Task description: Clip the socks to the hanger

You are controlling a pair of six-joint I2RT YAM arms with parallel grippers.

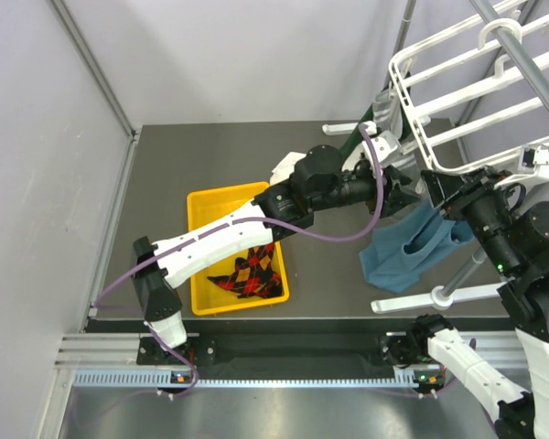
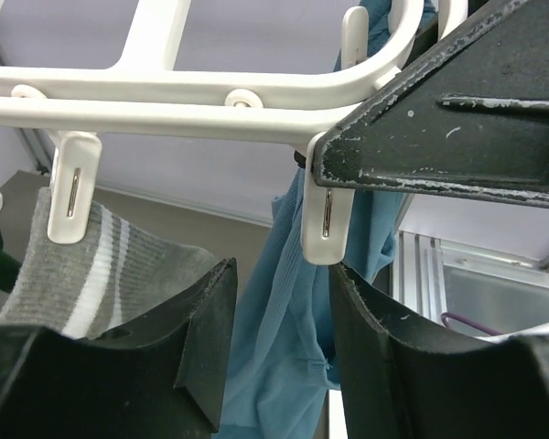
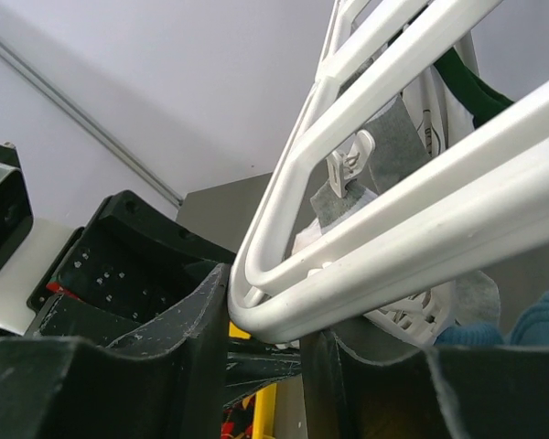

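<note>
The white hanger rack (image 1: 476,87) fills the upper right, with clips such as the corner clip (image 2: 326,229) and another clip (image 2: 71,187). A grey striped sock (image 2: 119,274) hangs by the latter; blue fabric (image 2: 274,347) hangs behind the corner clip. My left gripper is open, its fingers just below the corner clip with nothing between them. My right gripper is at the rack's rounded corner, fingers close around the frame; how far they are parted is unclear.
A yellow bin (image 1: 210,296) with red-black plaid socks (image 1: 247,274) stands left on the grey table (image 1: 165,155). White cloth (image 1: 288,165) lies behind the left arm. The table's far left edge is clear.
</note>
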